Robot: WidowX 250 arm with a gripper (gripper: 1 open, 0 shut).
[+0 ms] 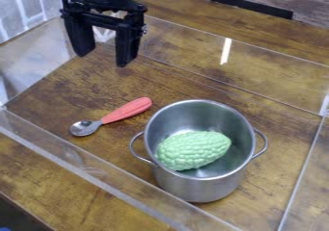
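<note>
My black gripper (104, 44) hangs over the upper left of the wooden table, open, with nothing visible between its fingers. Below it a spoon (126, 111) with a red handle and silver bowl lies on the table. To the lower right stands a steel pot (193, 185) with two handles, holding a bumpy pale green object (190, 148) shaped like a corn cob or gourd.
Clear panels border the work area at the left, front and right. The wooden table (251, 71) is bare across the back and right.
</note>
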